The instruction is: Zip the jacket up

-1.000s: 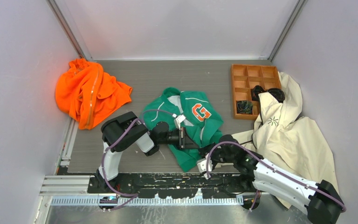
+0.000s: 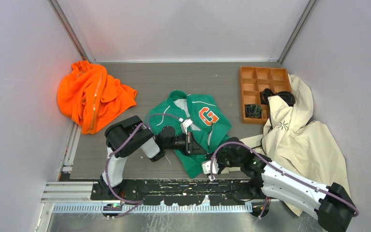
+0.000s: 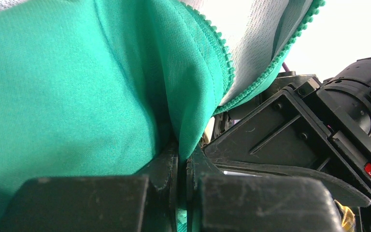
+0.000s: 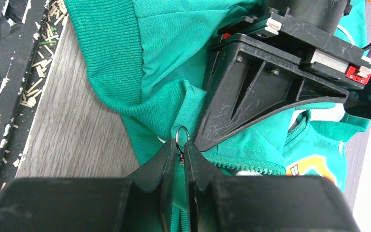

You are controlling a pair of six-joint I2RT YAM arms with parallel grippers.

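The green jacket (image 2: pixel 171 111) lies spread mid-table, its front partly open with zipper teeth (image 3: pixel 224 55) showing along both edges. My left gripper is shut on a fold of green fabric at the jacket's lower front, the cloth running down between its fingers. My right gripper is beside it at the hem, its fingertips close around the metal zipper pull ring (image 4: pixel 182 130); whether they are fully shut on it is hard to tell. The left gripper's black body covers part of the zipper in the right wrist view.
An orange garment (image 2: pixel 94 96) lies at the left. A wooden compartment box (image 2: pixel 246 87) with dark coiled items stands at the back right, beside a cream garment (image 2: pixel 309 150). Bare table lies behind the jacket; the table's front edge is close to both grippers.
My right wrist has shifted slightly toward the back left of the table. The left arm and the jacket look the same.
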